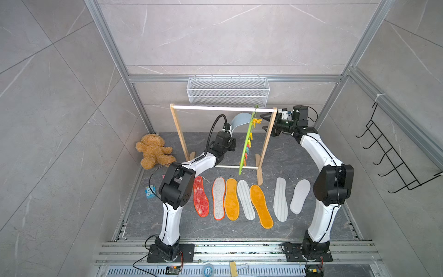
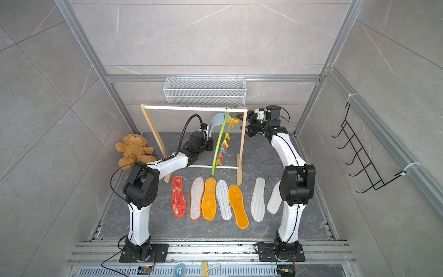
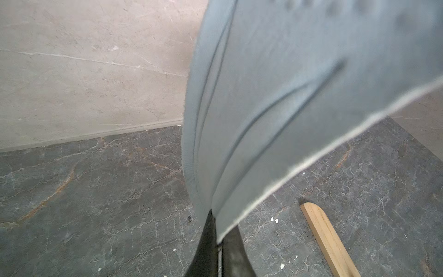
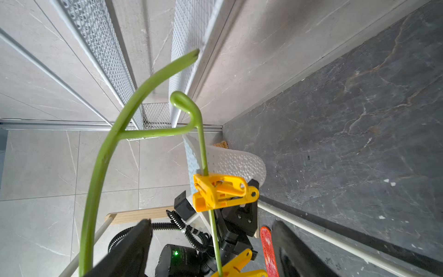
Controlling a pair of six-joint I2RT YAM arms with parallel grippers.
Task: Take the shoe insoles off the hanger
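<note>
A light blue-grey insole (image 1: 240, 120) curves up from my left gripper, which is shut on its tip in the left wrist view. Its other end is beside a yellow clip (image 4: 221, 189) near the top of the green hanger (image 1: 244, 154), which hangs from the white bar of a wooden rack. Whether that clip grips it is unclear. My right gripper is part open at the rack's right post, its blurred fingers either side of the hanger's upper end, apart from the clip.
Several insoles (image 1: 231, 198) lie in a row at the front. A teddy bear (image 1: 152, 150) sits at left. A wire basket (image 1: 228, 85) is on the back wall, a black hook rack (image 1: 387, 152) on the right wall.
</note>
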